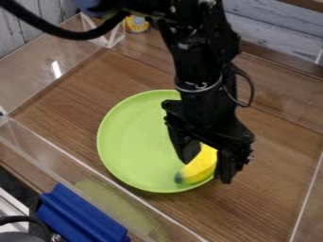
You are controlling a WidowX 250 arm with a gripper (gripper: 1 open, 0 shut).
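A green plate (132, 137) rests on the wooden surface. On its right part lies a yellow banana (194, 171), its upper portion hidden behind my black gripper (206, 165). The gripper is open and lowered over the banana, its fingers on either side of it; whether they touch it I cannot tell.
Clear plastic walls (38, 76) border the wooden surface (265, 198). A blue object (82, 217) lies outside at the lower left. The wood right of the plate is clear.
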